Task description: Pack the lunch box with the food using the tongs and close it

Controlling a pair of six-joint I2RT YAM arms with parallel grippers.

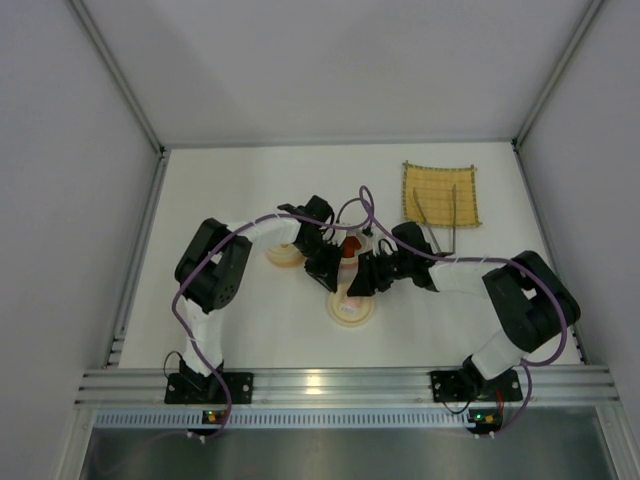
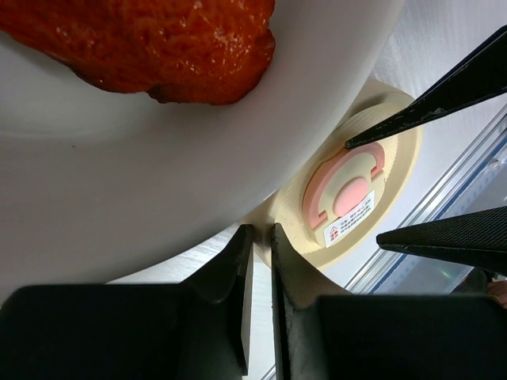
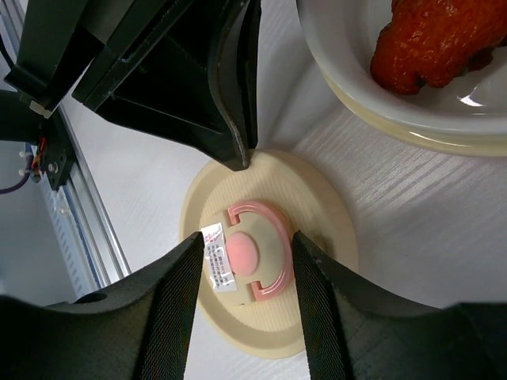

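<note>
A round cream lid with a pink handle and white label lies on the table below a white bowl holding red-brown food. My left gripper is shut on the lid's rim, close beside the bowl; what exactly lies between its tips is partly hidden. My right gripper straddles the lid's pink handle, its fingers apart on either side of the handle, shut on it. In the top view both grippers meet over the lid and partly cover it.
A yellow woven mat with chopsticks lies at the back right. Another cream round piece sits behind the left arm. The table's back left and front left are clear. Metal rails edge the table.
</note>
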